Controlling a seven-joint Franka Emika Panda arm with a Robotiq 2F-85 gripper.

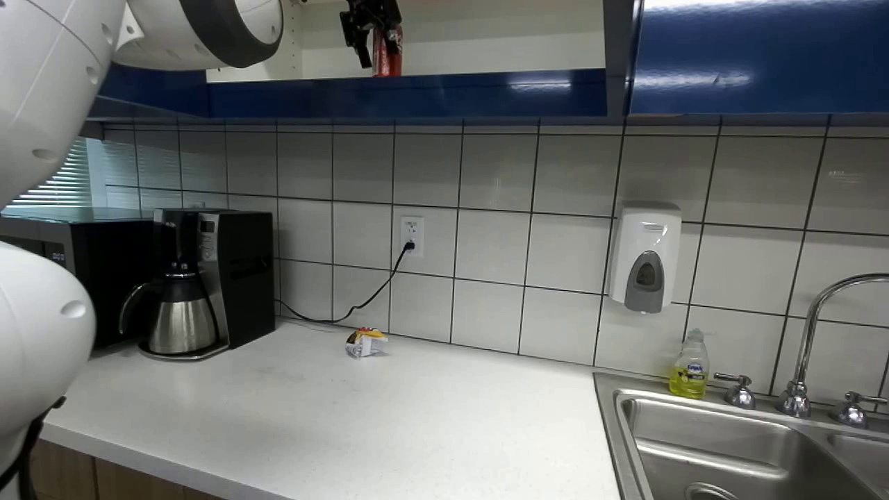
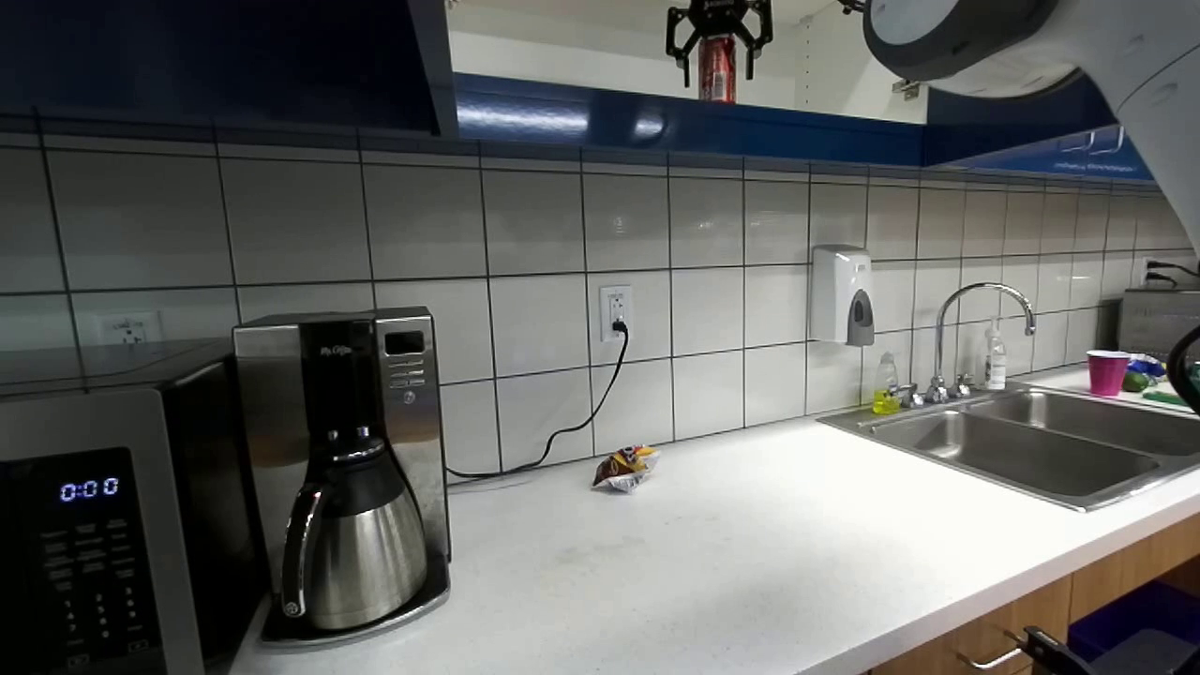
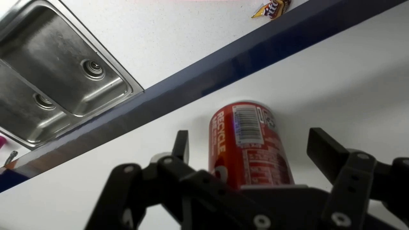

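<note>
A red soda can (image 2: 717, 85) stands in the open upper cabinet, apparently resting on its floor. My gripper (image 2: 717, 69) is over it, pointing down, with its fingers open and a finger out to either side. In the wrist view the can's barcode side (image 3: 248, 126) lies between the spread fingers, and pale gaps separate it from both. The palm hides the can's upper end there. From exterior view 1, the can (image 1: 388, 58) sits just behind the cabinet's front edge, partly covered by the gripper.
The blue front edge (image 2: 540, 116) of the cabinet runs below the can. A snack bag (image 2: 625, 468) lies on the otherwise clear counter (image 2: 697, 562). The coffee maker (image 2: 349, 472) and microwave (image 2: 96, 529) stand left, the sink (image 2: 1012, 450) right.
</note>
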